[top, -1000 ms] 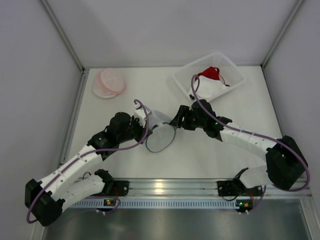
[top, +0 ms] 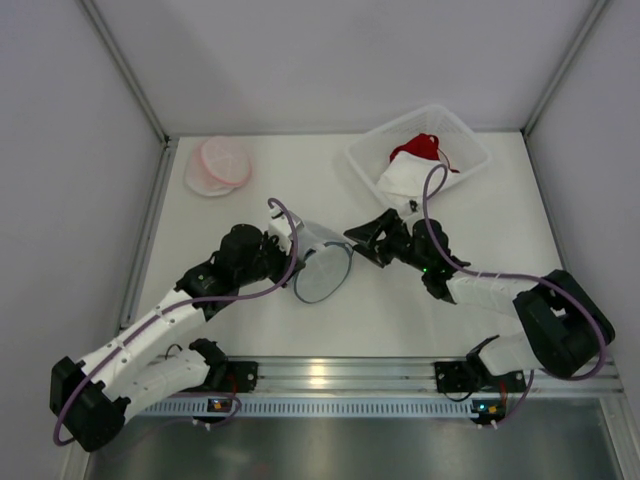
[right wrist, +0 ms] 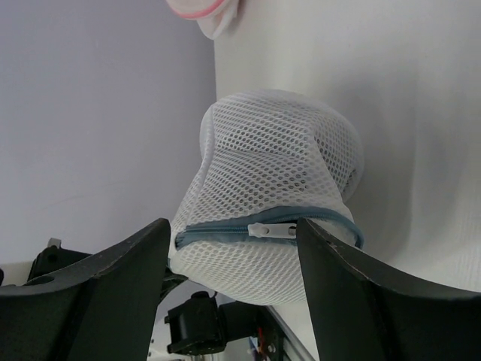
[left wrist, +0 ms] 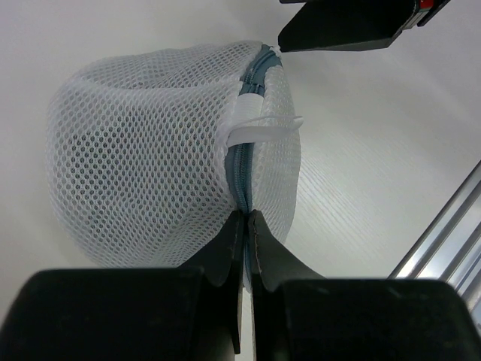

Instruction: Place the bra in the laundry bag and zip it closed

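The laundry bag (top: pixel 325 275) is white mesh with a blue-grey zipper (left wrist: pixel 240 177). My left gripper is shut on the bag's zipper edge, and the bag stands out above the table from there. In the right wrist view a white pull tab (right wrist: pixel 272 230) lies along the zipper, close to one finger (right wrist: pixel 319 248) of my right gripper, which is open with its fingers spread across the zipper. Through the mesh I make out nothing in the bag. Which item is the bra I cannot tell; a red garment (top: pixel 420 146) lies in the basket.
A white basket (top: pixel 470 150) at the back right holds the red garment and a white cloth (top: pixel 404 176). Round pink-and-white mesh pieces (top: pixel 222 165) lie at the back left. The table between them is bare.
My right gripper has shifted slightly right and turned, and its fingers look more spread. My left gripper and the bag have stayed nearly in place.
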